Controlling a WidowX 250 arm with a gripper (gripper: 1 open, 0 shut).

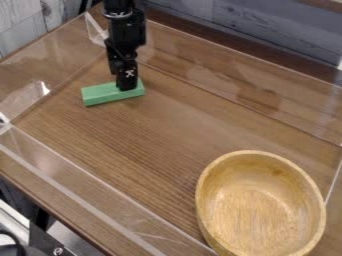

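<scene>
My black gripper (123, 72) reaches down from the top left, its fingers open just above a green rectangular block (102, 95) lying flat on the wooden table. The fingertips are at the back edge of the block; whether they touch it I cannot tell.
A round pale wooden bowl (261, 205) sits at the lower right. The table (160, 160) is otherwise clear through the middle. A brown wooden ledge runs along the back, and some dark items lie at the bottom left corner.
</scene>
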